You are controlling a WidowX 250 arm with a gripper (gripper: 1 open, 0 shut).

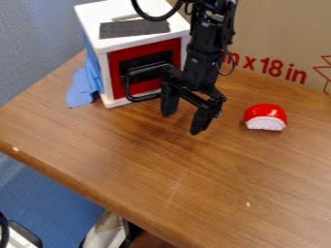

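Observation:
My black gripper [187,110] hangs low over the wooden table, open, its two fingers apart with nothing visible between them. It is just in front of a white box [104,21] with a red front [153,52] and a black handle or frame, partly hidden behind my arm. A red object with a white, bristly-looking lower edge [265,114] lies on the table to the right of the gripper.
A blue cloth [81,85] lies at the box's left. A cardboard sheet [285,48] stands behind. The wooden table [155,174] is otherwise clear in front and at the left, with its edge toward the lower left.

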